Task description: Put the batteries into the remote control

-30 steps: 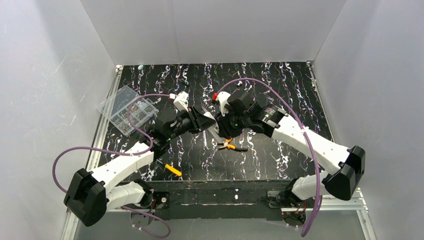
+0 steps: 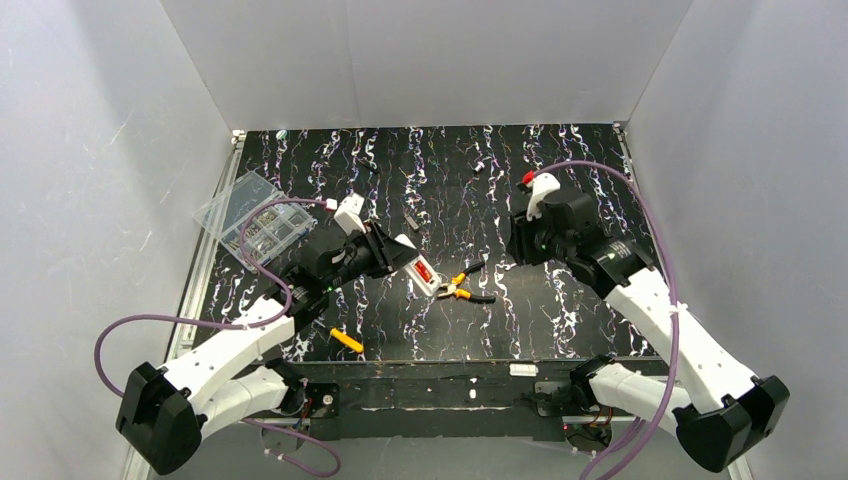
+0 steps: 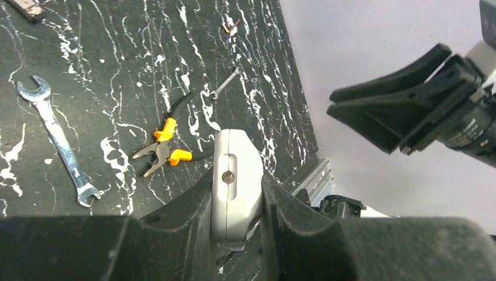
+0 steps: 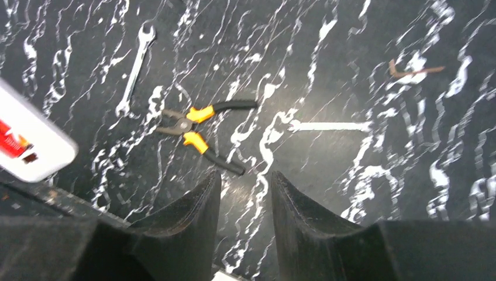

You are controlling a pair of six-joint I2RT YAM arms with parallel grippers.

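Observation:
The white remote control (image 2: 419,272) is gripped at one end by my left gripper (image 2: 398,254), which is shut on it above the table. Its open back shows red batteries (image 2: 424,271). At the left edge of the right wrist view, part of the remote (image 4: 35,137) appears with red inside. The left wrist view shows only the white end of the remote (image 3: 237,181), between the fingers. Off to the right hangs my right gripper (image 2: 522,245), its fingers apart and nothing between them (image 4: 246,178). A small white piece (image 2: 522,369) lies at the table's front edge; it looks like a cover.
Orange-and-black pliers (image 2: 466,283) lie below and beside the remote. Wrenches (image 3: 58,140) (image 4: 329,126) are scattered about. A yellow-handled tool (image 2: 346,340) is at the front left, and a clear parts box (image 2: 262,225) stands far left. The right side of the table is mostly clear.
My right gripper has drawn away to the right from the remote, baring the red batteries. A white piece has appeared at the front edge; it was not there before. The left arm shifted slightly.

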